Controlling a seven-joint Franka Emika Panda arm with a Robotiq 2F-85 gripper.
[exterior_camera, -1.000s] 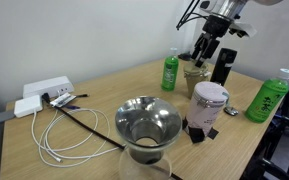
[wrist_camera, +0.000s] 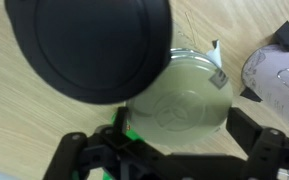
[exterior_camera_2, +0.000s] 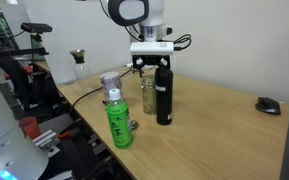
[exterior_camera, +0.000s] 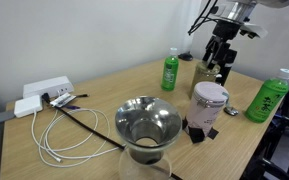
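My gripper (exterior_camera: pixel 218 54) hangs just above the tan jar (exterior_camera: pixel 204 74); its fingers are open. In the wrist view, the jar's round pale lid (wrist_camera: pixel 180 98) lies between and beyond the two black fingers, with nothing gripped. A tall black bottle (exterior_camera_2: pixel 164 97) stands close beside the jar (exterior_camera_2: pixel 148 96) in the second exterior view. Its dark round top (wrist_camera: pixel 92 40) fills the upper left of the wrist view. In the first exterior view the gripper partly covers this bottle.
A pale pink-white canister (exterior_camera: pixel 205 106) stands near the jar. Green bottles (exterior_camera: pixel 171 70) (exterior_camera: pixel 268 97) flank the group. Across the table are a metallic cup (exterior_camera: pixel 149 122), white cables (exterior_camera: pixel 52 140) and a white box (exterior_camera: pixel 47 88). Much wood (exterior_camera_2: pixel 219 115) is bare.
In the first exterior view my gripper has shifted right from the jar's top, now covering more of the black bottle. The canister, cup and green bottles have stayed put.
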